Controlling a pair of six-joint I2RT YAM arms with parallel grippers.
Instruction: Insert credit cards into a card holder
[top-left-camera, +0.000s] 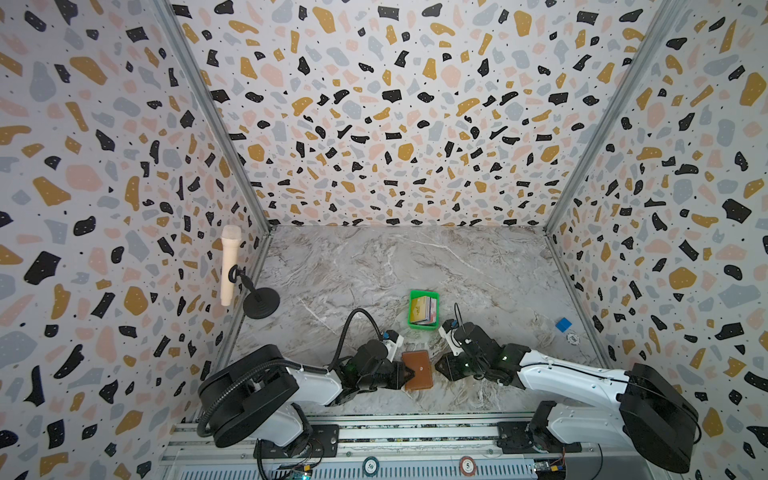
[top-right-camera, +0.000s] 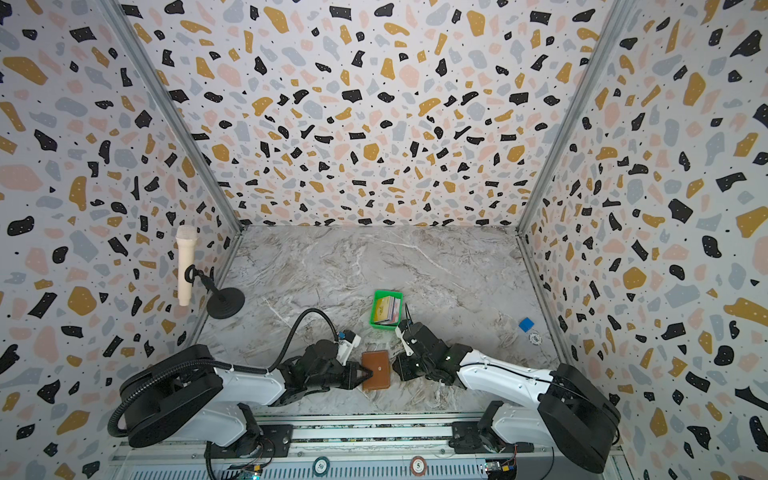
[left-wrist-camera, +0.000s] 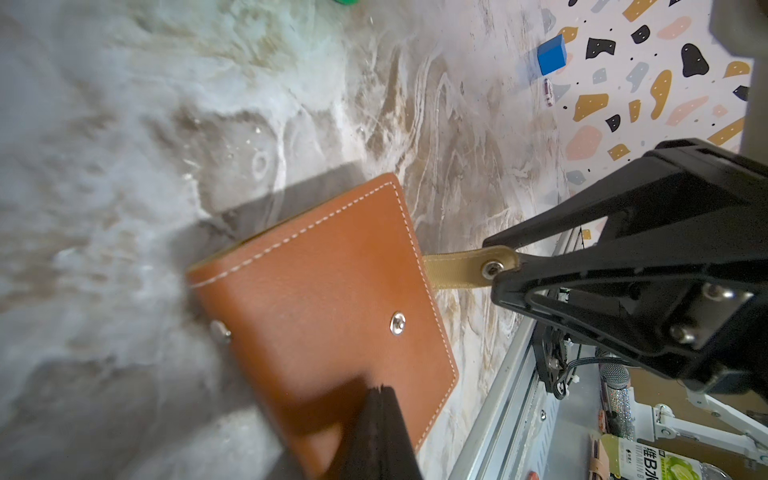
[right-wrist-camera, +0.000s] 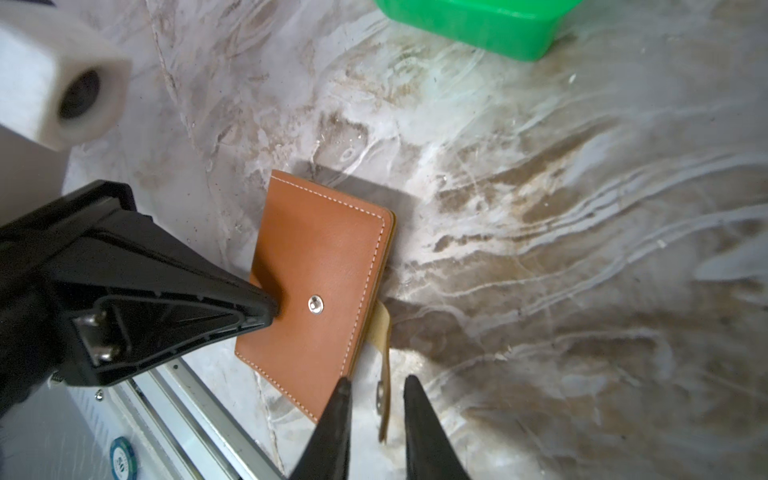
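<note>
A brown leather card holder (top-left-camera: 418, 365) lies on the front of the table, its tan snap strap (left-wrist-camera: 456, 268) sticking out toward my right. My left gripper (top-left-camera: 403, 374) is shut at the holder's left part, nothing seen between its fingers. My right gripper is part open around the strap, whose snap end sits between its fingertips; whether they grip it is unclear. Behind the holder stands a green container (top-left-camera: 424, 324) with several cards (top-left-camera: 422, 308) in it.
A blue block (top-left-camera: 563, 325) lies at the right of the table, a black stand (top-left-camera: 261, 304) at the left. The back of the table is clear. Metal rails run along the front edge.
</note>
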